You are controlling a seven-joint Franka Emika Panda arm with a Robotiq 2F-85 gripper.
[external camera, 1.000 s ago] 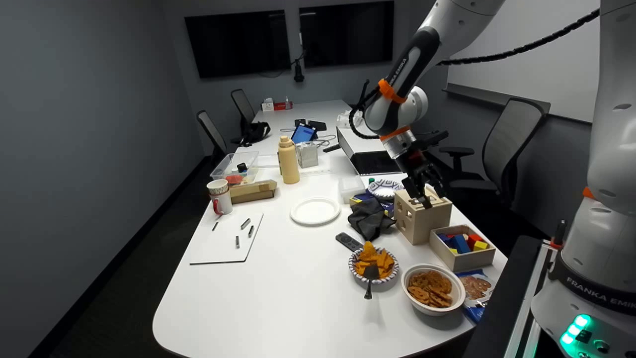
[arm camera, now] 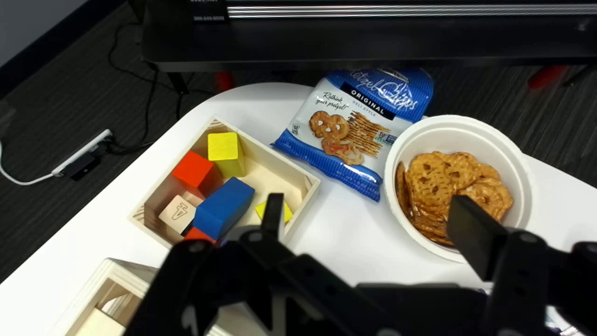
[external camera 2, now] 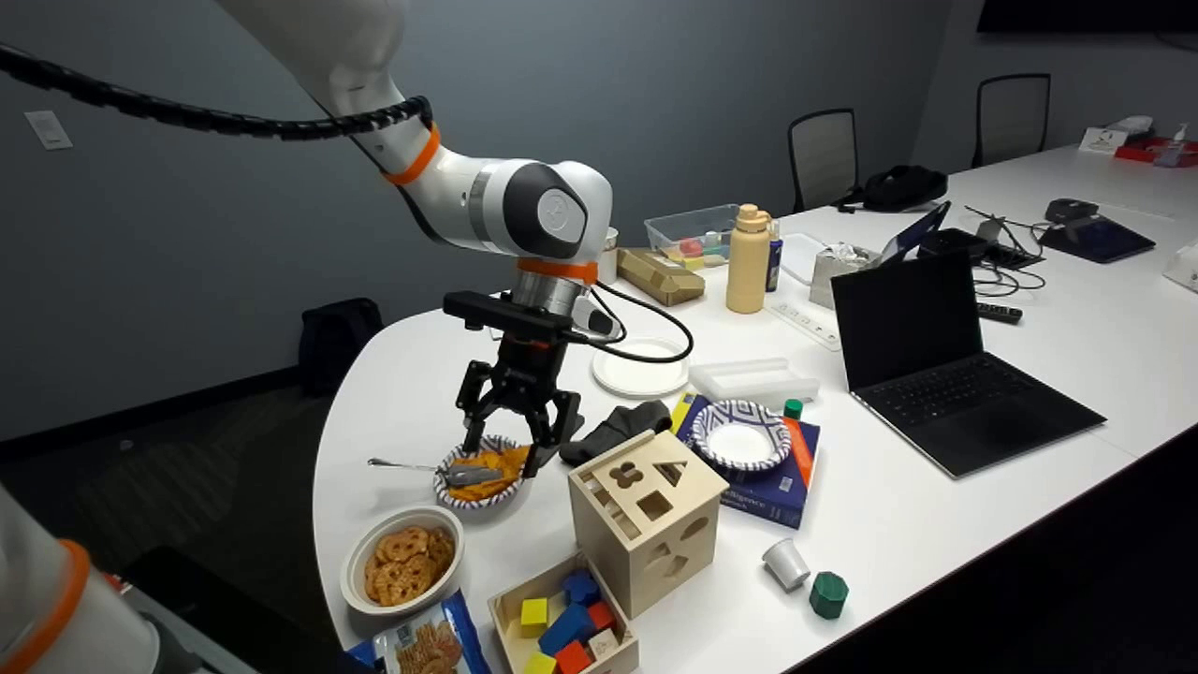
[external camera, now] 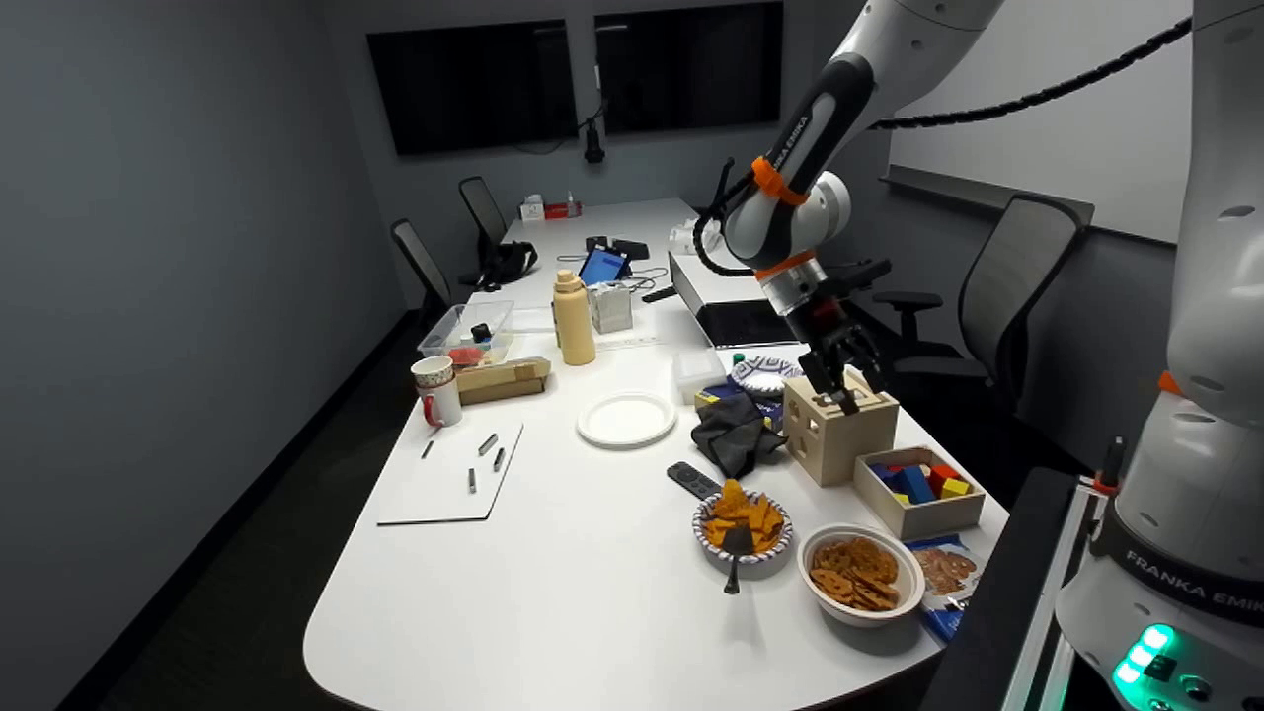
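My gripper is open in the wrist view, its fingers wide apart with white table and part of the pretzel bowl seen between them. In exterior view 2 the gripper [external camera 2: 517, 432] hangs above the table, in front of the patterned bowl of orange chips [external camera 2: 486, 461] in that view. A wooden box with shaped holes [external camera 2: 651, 494] stands close by. Beside it lies an open wooden tray [arm camera: 310, 193] holding several red, blue, yellow and plain blocks. A white bowl of pretzel crisps [arm camera: 529, 185] and a blue pretzel bag [arm camera: 358, 123] are near the table's corner.
A spatula [external camera: 736, 547] rests across the chips. Dark cloth [external camera: 735, 433], a remote [external camera: 693, 479] and a white plate [external camera: 625, 421] lie further in. A grey cup [external camera 2: 786, 564] and green block [external camera 2: 828, 594] sit near the edge. In exterior view 1 the table's front left is clear.
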